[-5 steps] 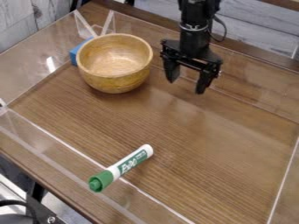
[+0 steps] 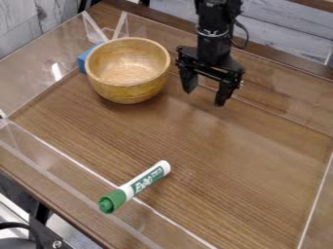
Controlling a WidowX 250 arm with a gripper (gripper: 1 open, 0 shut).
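My black gripper (image 2: pixel 209 74) hangs from the arm at the top middle, low over the wooden table, just right of a large yellow bowl (image 2: pixel 127 56). Its dark fingers point down and are open. I see nothing clearly held. A white tube with a green cap (image 2: pixel 134 187) lies at the lower middle-left.
A small blue object (image 2: pixel 85 59) is partly hidden behind the bowl's left side. The wooden table (image 2: pixel 221 165) is clear at the middle and right. A cable runs along the lower left edge.
The gripper has shifted slightly over the last second, staying beside the bowl. The bowl and tube are where they were.
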